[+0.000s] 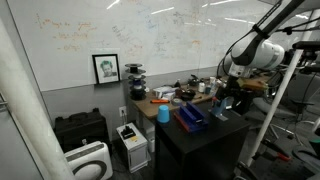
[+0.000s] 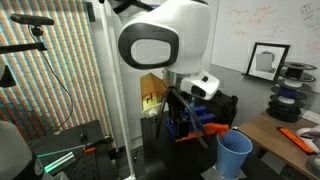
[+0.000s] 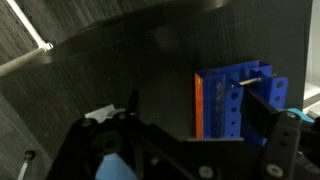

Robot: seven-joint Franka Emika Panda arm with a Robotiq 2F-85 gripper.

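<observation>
My gripper is open; its two dark fingers stand well apart in the wrist view, with the black tabletop (image 3: 130, 75) and part of the bin showing between them. The blue bin (image 1: 190, 119) lies on the black table and shows in the wrist view towards the right finger. A light blue object (image 3: 117, 168), only partly visible, sits at the lower edge of the wrist view, left of centre. In exterior view 2 the white arm (image 2: 165, 45) reaches down over the table, and its dark gripper partly hides the bin.
A blue cup (image 2: 233, 150) stands at the table's side, apart from the gripper. Behind lie a wooden bench (image 2: 270, 130) with an orange tool (image 2: 297, 140) and a stack of dark discs (image 2: 292, 85). The wrist view shows bare black tabletop left of the bin.
</observation>
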